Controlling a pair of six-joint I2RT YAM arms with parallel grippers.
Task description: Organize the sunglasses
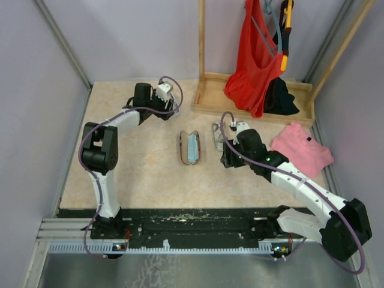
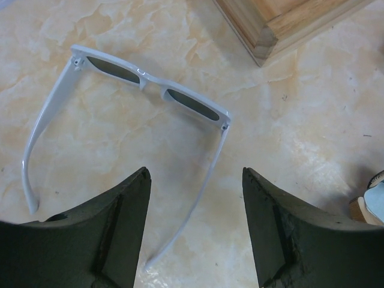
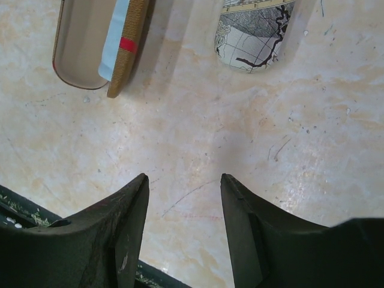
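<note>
White sunglasses [image 2: 198, 105] lie with temples unfolded on the marble table, beneath my left gripper, which stands open with nothing between its fingers; in the top view it partly covers them. An open glasses case [image 1: 193, 147] with a light blue cloth sits at mid-table, also at the top left of the right wrist view. A flat map-patterned item [image 3: 249, 45] lies right of the case. My right gripper is open and empty over bare table, right of and slightly below the case in the top view.
A wooden tray-stand [image 1: 210, 96] with red and black garments and hangers fills the back right. A pink cloth [image 1: 306, 153] lies at the right edge. The front and left of the table are largely clear; a dark edge [image 1: 180, 219] runs along the front.
</note>
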